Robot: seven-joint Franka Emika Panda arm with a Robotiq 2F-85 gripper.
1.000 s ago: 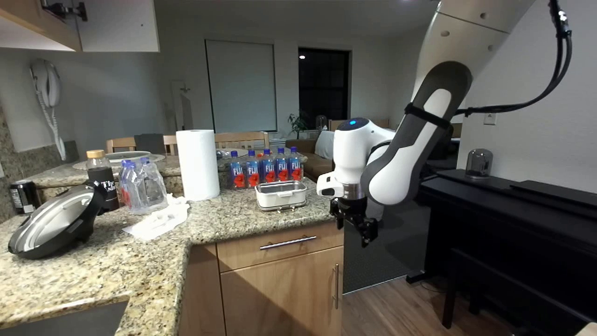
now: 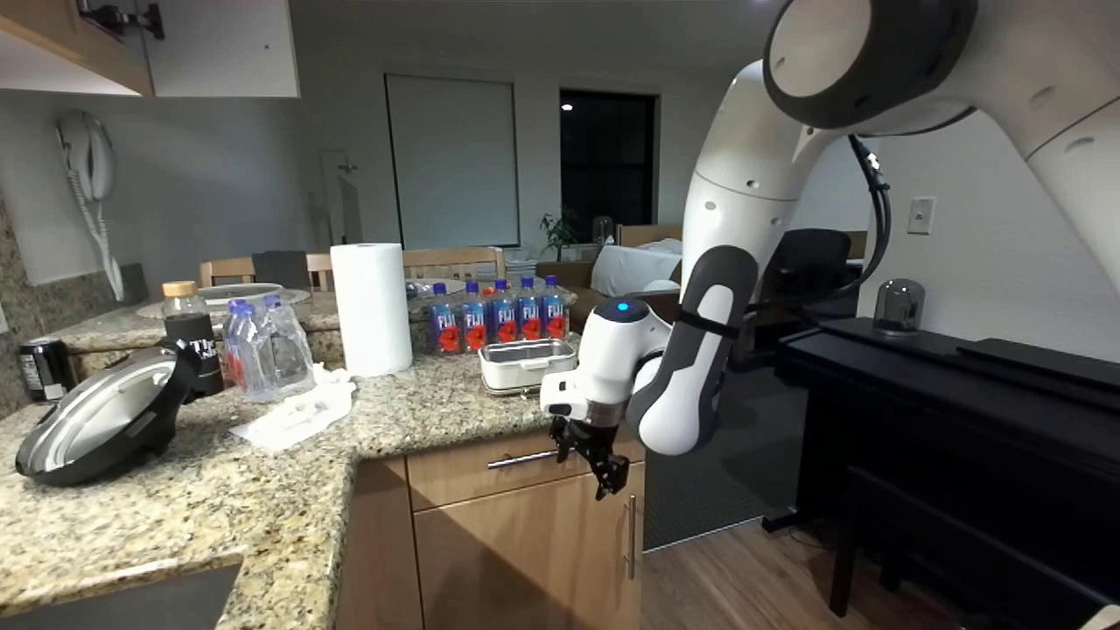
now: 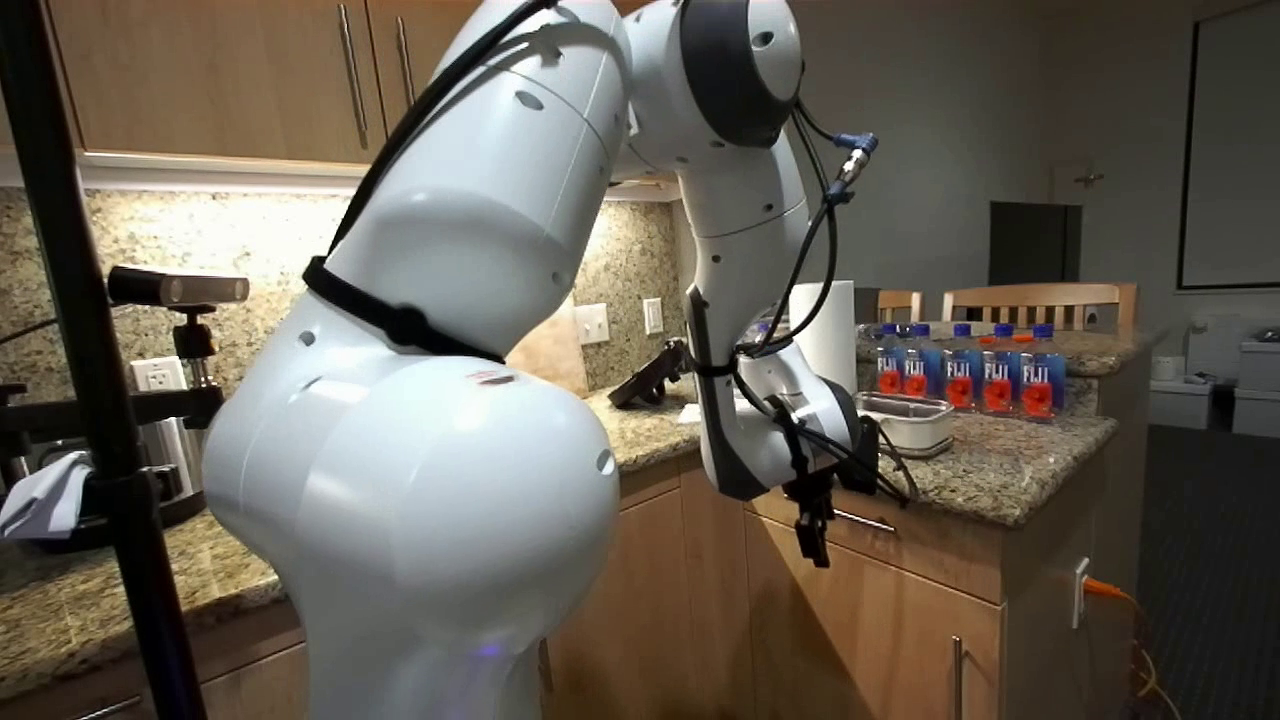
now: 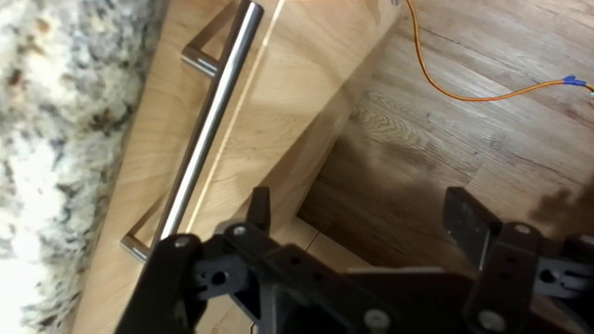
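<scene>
My gripper (image 2: 584, 465) hangs in front of the wooden drawer (image 2: 446, 478), below the counter's edge. In the wrist view the two black fingers of the gripper stand wide apart, with only floor and cabinet front seen between them. The drawer's metal bar handle (image 4: 209, 125) runs diagonally to the upper left of the fingers, apart from them. In the first exterior view the gripper covers the right end of that handle (image 2: 521, 458). The drawer looks shut.
The granite counter (image 2: 420, 420) overhangs the drawer. A white container (image 2: 528, 369) stands near its edge, with several water bottles (image 2: 504, 320) and a paper towel roll (image 2: 372, 310) behind. A cabinet door handle (image 2: 631, 535) sticks out below. An orange cable (image 4: 468, 99) lies on the floor.
My gripper has moved left and lower, from beside the counter's end to in front of the drawer, and its wrist tilts more. The drawer and counter objects have not moved.
</scene>
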